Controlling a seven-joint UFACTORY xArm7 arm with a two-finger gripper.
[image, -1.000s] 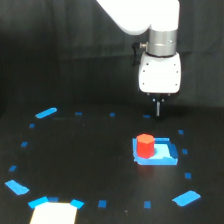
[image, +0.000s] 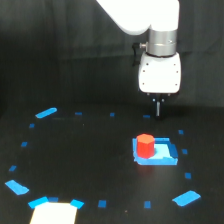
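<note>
A red block (image: 146, 146) with an angular outline sits in the left part of a shallow blue tray (image: 168, 160) on the dark table. Above and behind the tray hangs my gripper (image: 157, 106), pointing down below its white wrist. Its thin dark fingers nearly blend into the black background, so how they stand is unclear. A gap separates the fingertips from the block.
Small blue marks, such as one beside the tray (image: 147, 204), dot the dark surface. Larger blue strips (image: 186, 198) lie near the outer edges. A pale object (image: 54, 213) stands at the lower left. The table's middle left is clear.
</note>
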